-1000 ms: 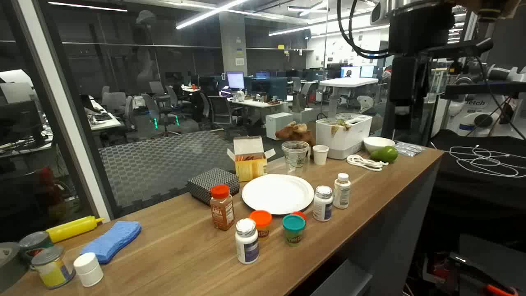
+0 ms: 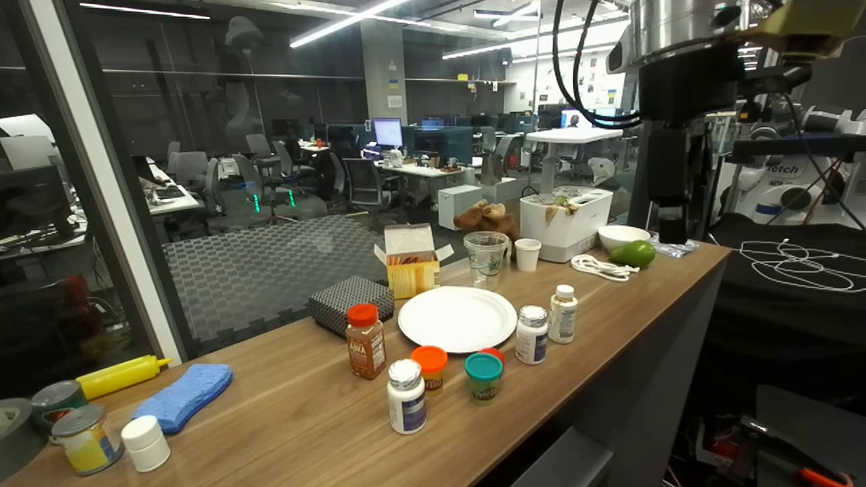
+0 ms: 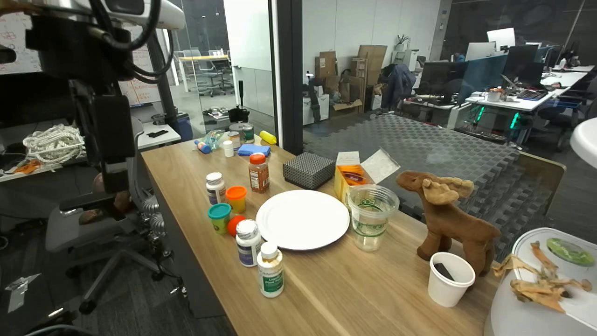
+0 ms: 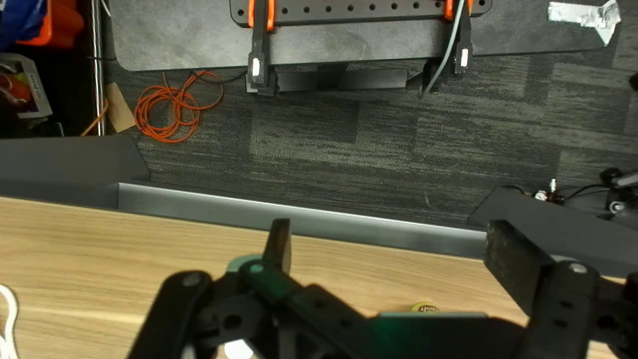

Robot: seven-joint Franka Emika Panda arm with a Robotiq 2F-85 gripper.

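My gripper is open, its two fingers wide apart with nothing between them. In exterior view 1 the gripper (image 2: 672, 227) hangs high at the right, above the tabletop's level as it appears there. From the other side, the gripper (image 3: 115, 179) shows at the left, off the table's front edge. A white plate (image 2: 457, 319) lies mid-table. Around its near side stand white pill bottles (image 2: 406, 398), a red-capped spice jar (image 2: 366, 342), an orange-lidded tub (image 2: 430, 369) and a teal-lidded tub (image 2: 484, 378). A red round thing (image 3: 235, 225) sits beside the tubs.
Behind the plate are a black mesh box (image 3: 308, 170), an open tea box (image 2: 412, 272), a clear cup (image 3: 370, 221) and a moose toy (image 3: 453, 224). A blue sponge (image 2: 183, 396) and cans (image 2: 86, 439) occupy the left end. Avocado (image 2: 635, 254) and white cord (image 2: 601, 267) lie right.
The arm and gripper have come lower in exterior view 1, with a slight shift. The objects on the table have stayed where they were.
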